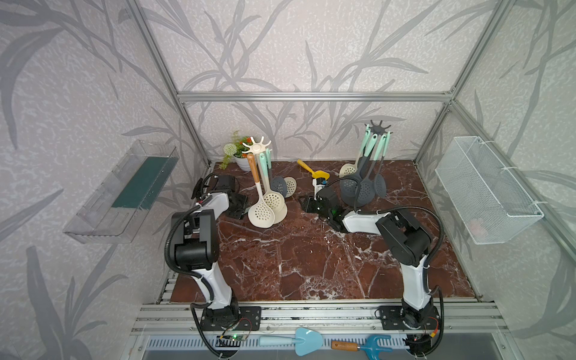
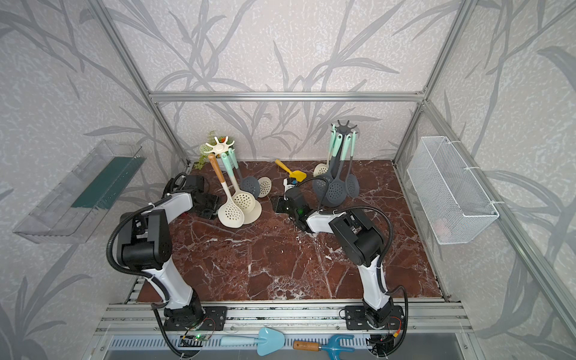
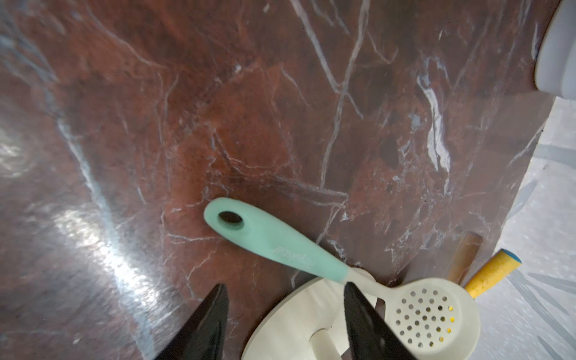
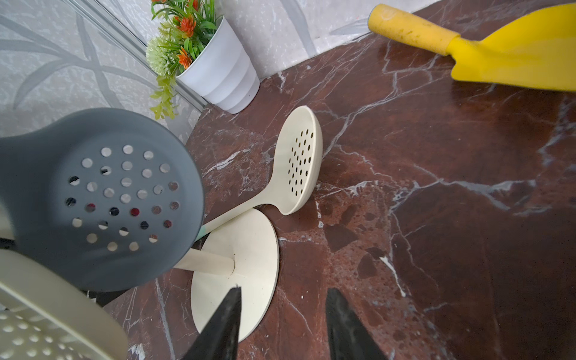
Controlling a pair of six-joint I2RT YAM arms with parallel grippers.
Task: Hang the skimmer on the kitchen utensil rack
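A cream skimmer with a mint handle lies on the table, its neck crossing the round base of the cream rack. Its perforated head shows beyond that base in the right wrist view. The cream rack stands left of centre, holding several utensils. My left gripper is open, its fingers either side of the view near the mint handle, with nothing between them. My right gripper is also open and empty, to the right of the cream rack.
A dark rack with several hanging utensils stands at the right. A yellow trowel lies at the back, and a potted plant stands behind the cream rack. The front of the table is clear. Baskets hang on the side walls.
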